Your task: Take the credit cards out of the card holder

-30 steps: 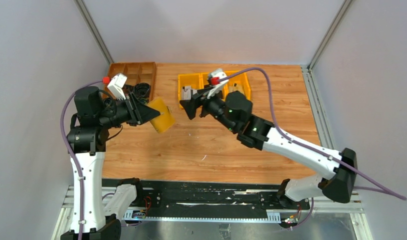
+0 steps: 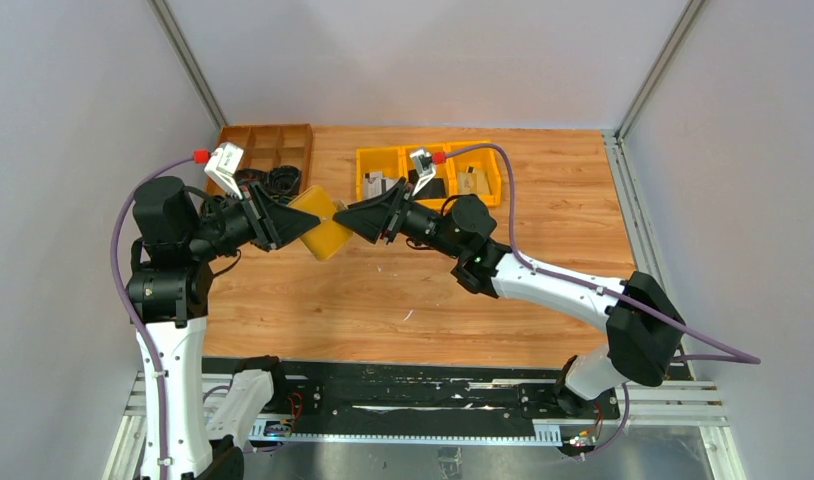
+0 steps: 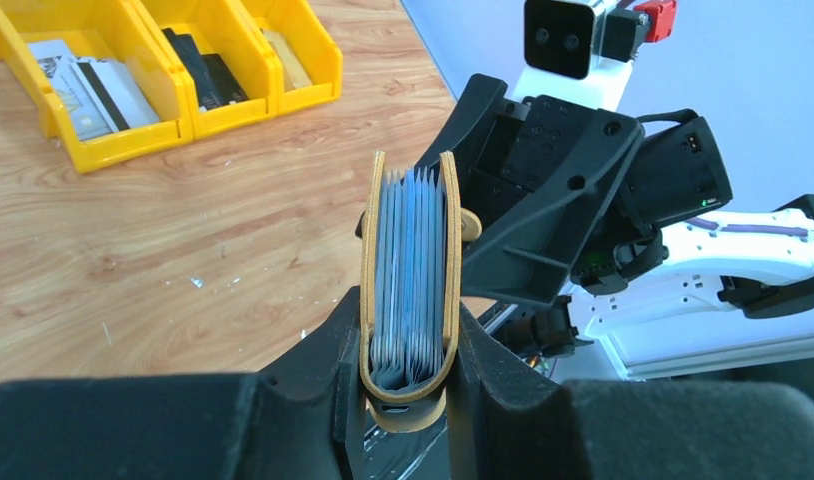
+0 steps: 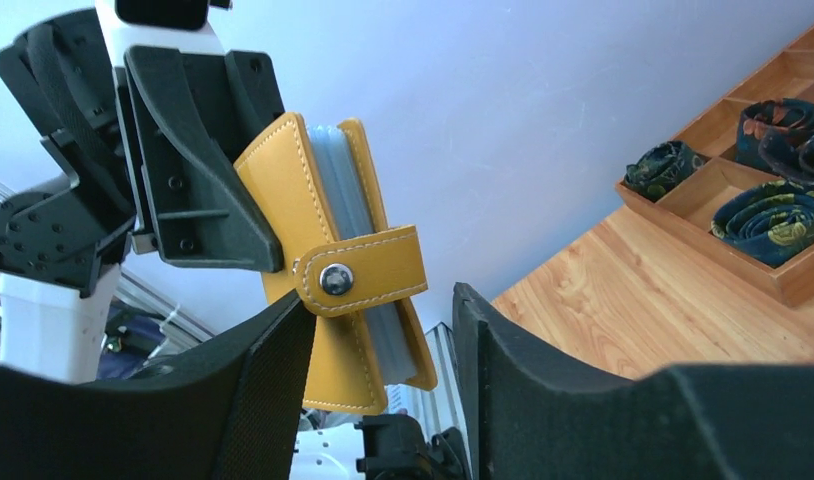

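Observation:
My left gripper (image 2: pixel 301 224) is shut on the yellow card holder (image 2: pixel 324 232), held in the air above the table. In the left wrist view the holder (image 3: pixel 410 290) stands upright between those fingers, its clear blue-tinted sleeves edge-on. My right gripper (image 2: pixel 339 218) is at the holder's right side. In the right wrist view its parted fingertips flank the strap (image 4: pixel 378 265) with the silver snap, the left one at the snap's tab; whether they touch it I cannot tell.
A yellow three-part bin (image 2: pixel 361 160) with cards stands at the back, a wooden tray (image 2: pixel 243 140) with dark rolled items at the back left. The table (image 2: pixel 543 230) is clear at front and right.
My right gripper and arm have moved left, up to the holder. The left arm and the holder have barely moved.

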